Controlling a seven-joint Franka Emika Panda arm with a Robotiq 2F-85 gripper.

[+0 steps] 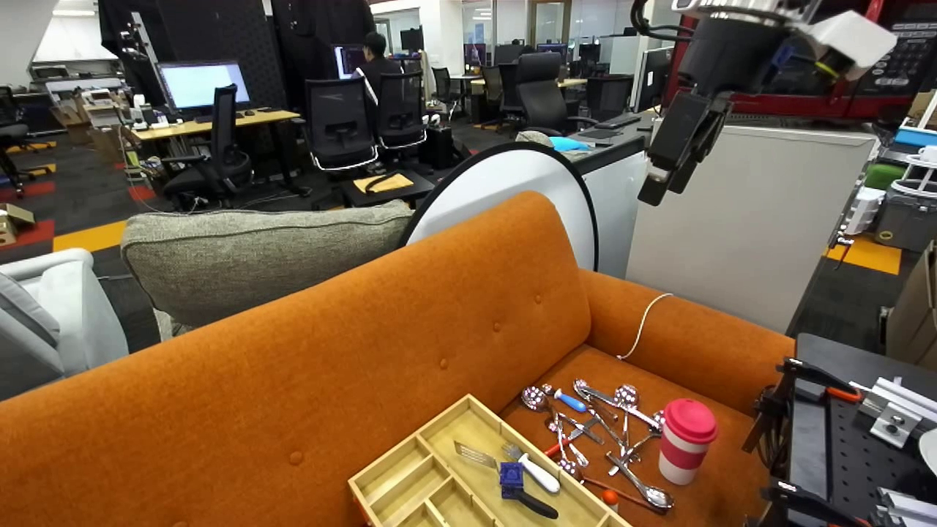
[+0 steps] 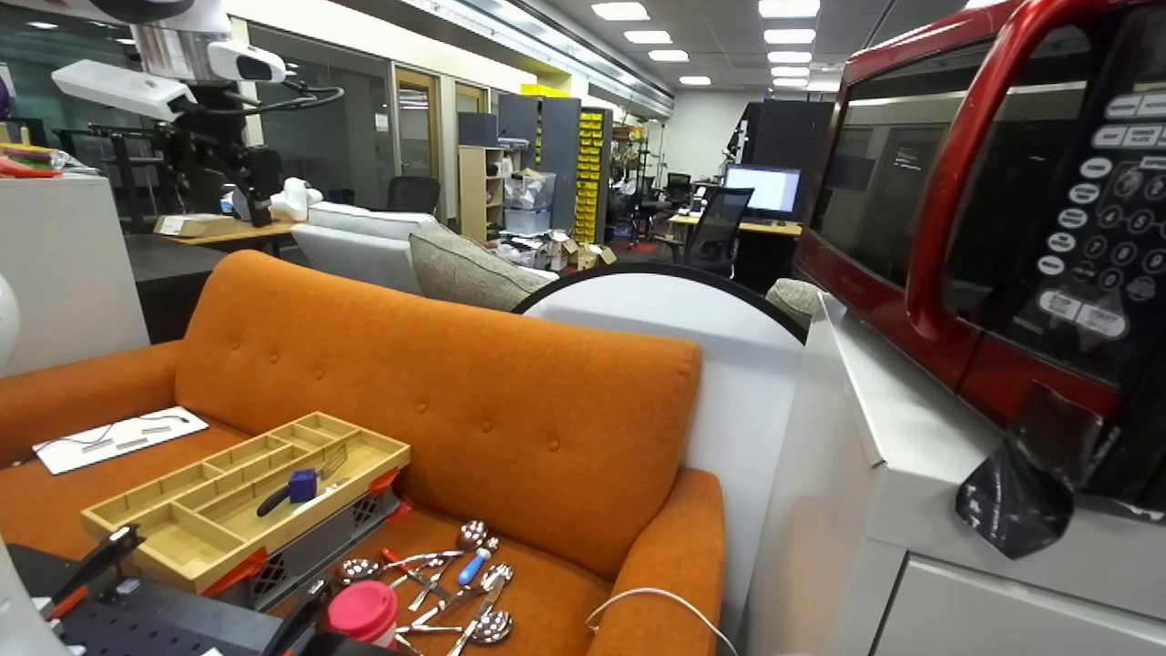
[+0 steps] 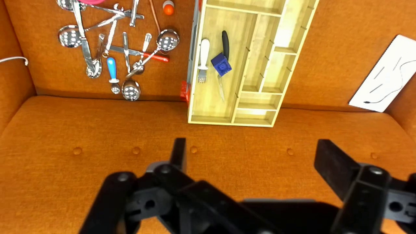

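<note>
My gripper is open, its two dark fingers wide apart with orange sofa fabric, a wooden tray and utensils visible beyond them. In exterior view 1 it hangs high above the sofa, well clear of everything on the seat. A wooden divided tray rests on the sofa; its widest compartment holds a white-handled fork and a black-handled utensil with a blue block on it. Beside the tray lies a loose pile of metal ladles, spoons and other utensils, among them a blue-handled scoop and a shiny solid ladle.
A pink-lidded cup stands by the utensils, and a small orange-capped item lies near the tray. The sofa backrest rises behind. A red microwave sits on a grey cabinet. A white board lies on the seat's far side.
</note>
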